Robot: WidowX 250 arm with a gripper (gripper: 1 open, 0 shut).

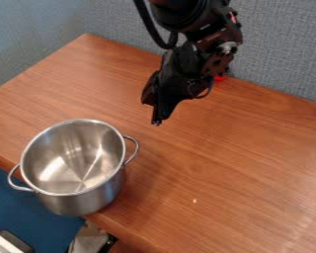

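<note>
My black gripper [158, 111] hangs over the back middle of the wooden table, fingers pointing down, shut with nothing visible between them. Behind it a red block [220, 77] is almost wholly hidden by the arm, with only a small red patch showing. A steel pot [71, 168] with two handles stands at the front left corner of the table, well apart from the gripper.
The wooden table [253, 168] is clear on the right and at the far left. A grey padded wall [286, 54] runs along the back. Blue floor shows beyond the front left edge.
</note>
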